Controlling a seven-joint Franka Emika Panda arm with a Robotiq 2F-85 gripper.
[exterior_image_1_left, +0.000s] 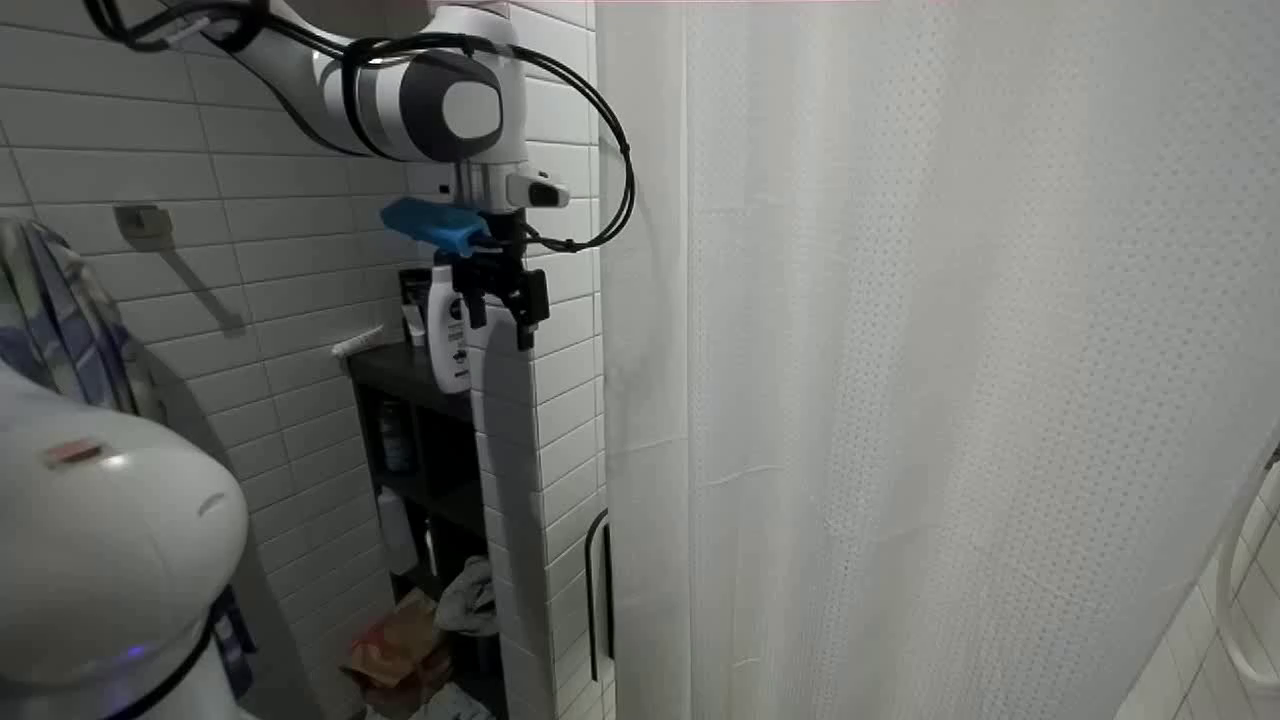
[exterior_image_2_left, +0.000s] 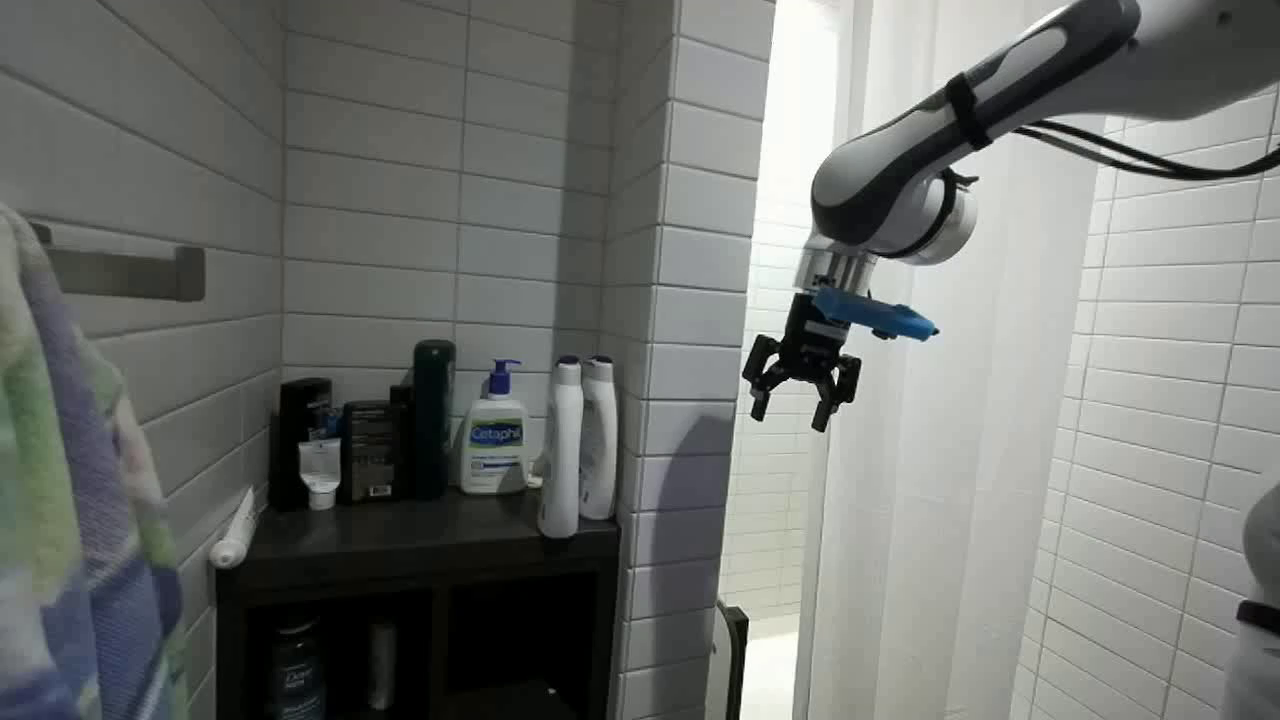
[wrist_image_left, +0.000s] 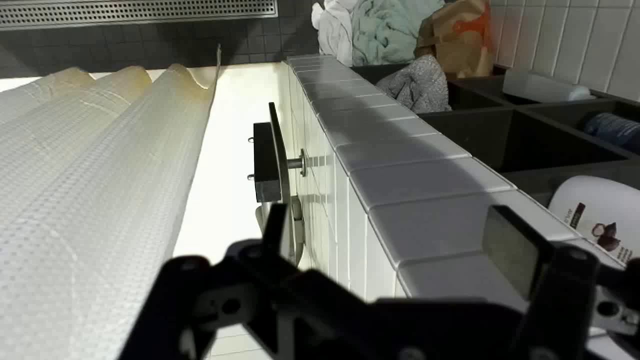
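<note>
My gripper hangs open, pointing down, with nothing between its fingers. In exterior view 2 it appears in front of the white shower curtain, to the right of the tiled wall end. The wrist view has the curtain on the left and the tiled wall running below and between the spread fingers. Two white bottles stand upright at the right end of the dark shelf, clear of the gripper. At the right edge of the wrist view, a white bottle shows partly.
A Cetaphil pump bottle, dark containers and a small white tube occupy the shelf top. A dark-framed fixture projects from the wall's shower side. The towel hangs at far left. Open air surrounds the gripper.
</note>
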